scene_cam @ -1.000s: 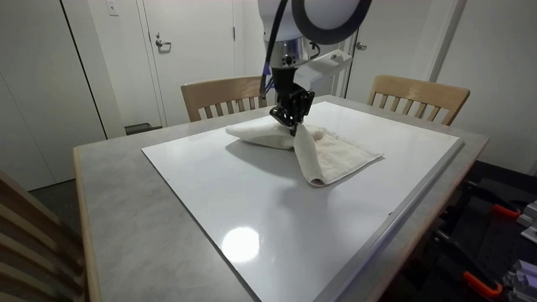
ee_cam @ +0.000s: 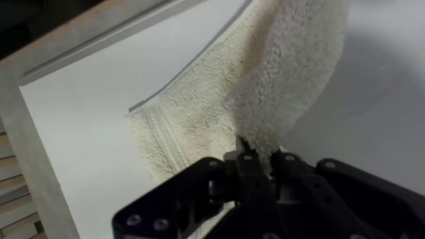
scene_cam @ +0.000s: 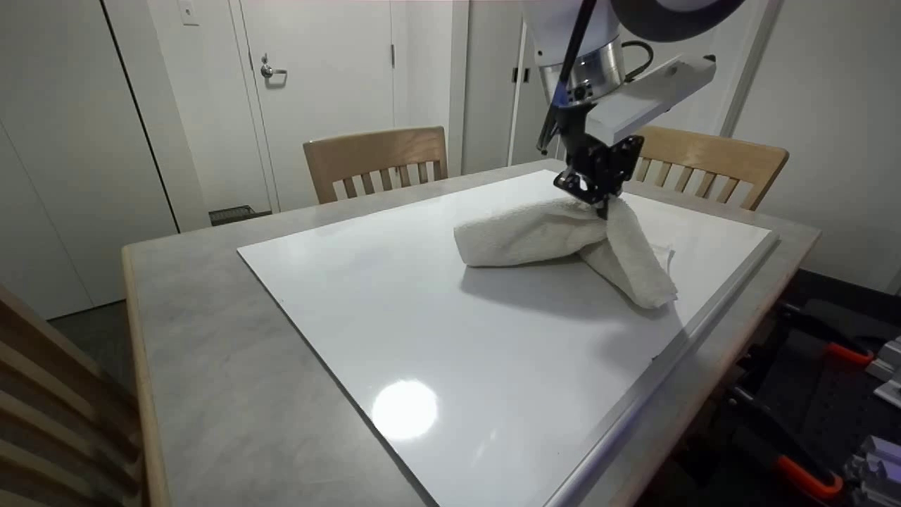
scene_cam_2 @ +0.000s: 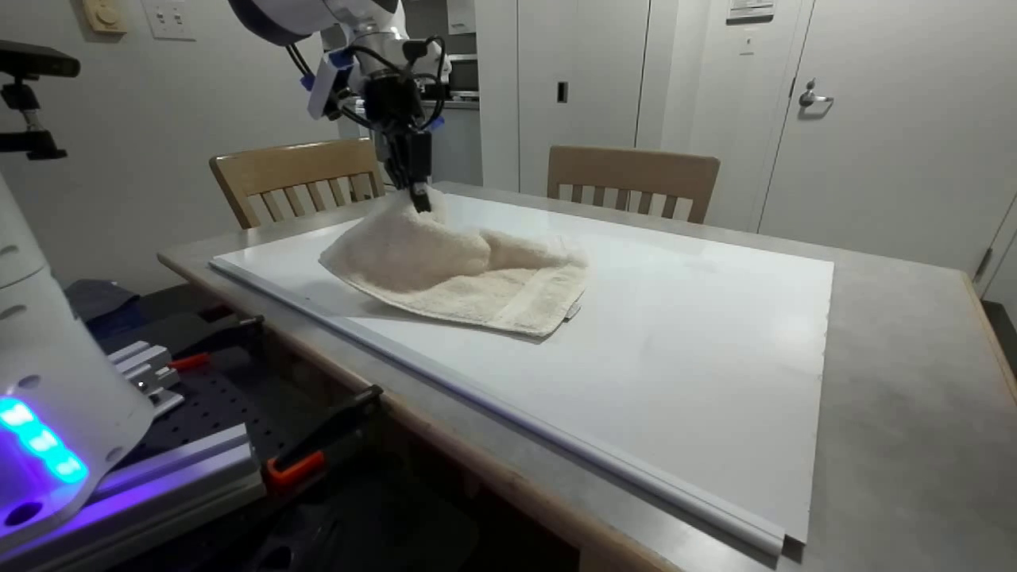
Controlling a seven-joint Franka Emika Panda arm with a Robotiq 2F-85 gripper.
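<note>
A cream terry towel (scene_cam: 528,235) lies bunched on the white board (scene_cam_2: 686,362), part of it raised. My gripper (scene_cam: 604,207) is shut on a pinched fold of this towel, held up above the board. In exterior view 2 the towel (scene_cam_2: 419,253) rises to a peak at the gripper (scene_cam_2: 419,202), while its banded edge rests flat towards the right. From the wrist, the towel (ee_cam: 187,107) spreads beyond the black fingers, and one raised fold (ee_cam: 295,55) runs up from between them. That fold covers part of the fingertips.
A grey table (scene_cam_2: 915,410) surrounds the board, whose near edge carries a raised strip (scene_cam_2: 534,419). Wooden chairs (scene_cam: 376,160) stand along the far side. Clamps with orange handles (scene_cam: 807,477) sit beside the table. Much of the board is bare.
In exterior view 1, my gripper has moved to the right with the towel pinched in it. The towel has shifted right too, and its flat right part is now mostly hidden behind raised folds.
</note>
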